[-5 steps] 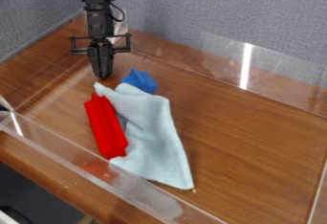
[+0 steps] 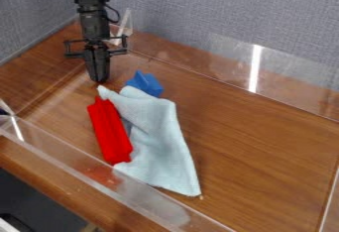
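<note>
My gripper [image 2: 97, 75] points down at the wooden floor [image 2: 252, 157] in the upper left, shut, with nothing visible between its fingers. Just right of it lies a blue block [image 2: 145, 83]. A pale cloth [image 2: 162, 147] spreads from below the gripper toward the front, and a long red block [image 2: 109, 129] lies along its left side.
A clear wall [image 2: 79, 181] runs along the front-left edge, and grey walls bound the back. The right half of the wooden surface is clear, as is the area left of the gripper.
The arm and gripper have shifted slightly to the left. The blocks and cloth look unchanged.
</note>
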